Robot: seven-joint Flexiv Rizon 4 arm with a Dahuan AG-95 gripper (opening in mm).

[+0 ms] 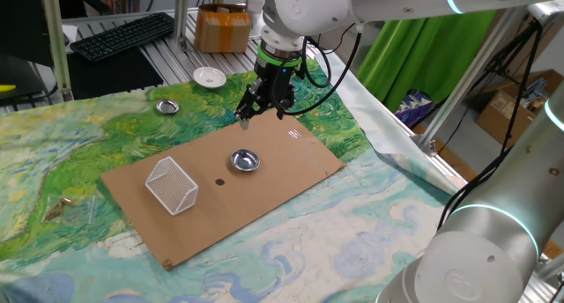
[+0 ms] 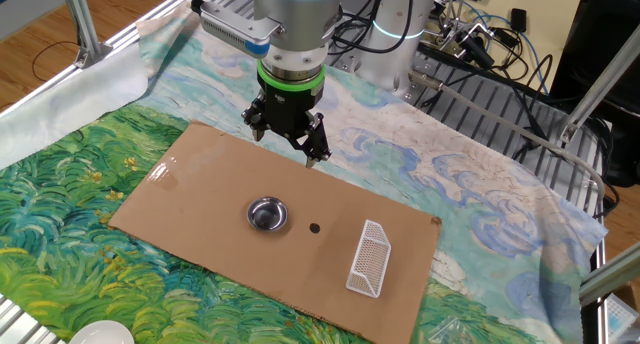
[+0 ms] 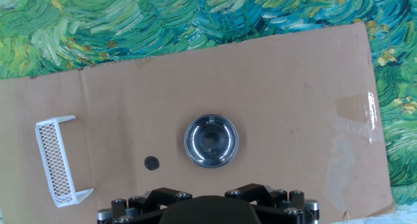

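A round, shiny metal bowl (image 1: 245,160) rests on the brown cardboard sheet (image 2: 200,184); in the wrist view the bowl (image 3: 211,140) lies near the middle, just ahead of my fingers. Beside it is a small dark disc or spot (image 3: 152,163), flat on the cardboard. Farther along stands a white mesh frame shaped like a small goal (image 2: 370,259), its open side facing the bowl. My gripper (image 2: 285,149) hangs above the cardboard, pointing down, apart from all of these. Its fingers are spread wide, with nothing between them.
Beyond the cardboard, a second metal dish (image 1: 167,107) and a white bowl (image 1: 210,77) sit toward the table's far side. A clear bag with brownish pieces (image 1: 62,209) lies near the goal end. An orange-taped box (image 1: 220,28) and a keyboard (image 1: 122,35) stand behind.
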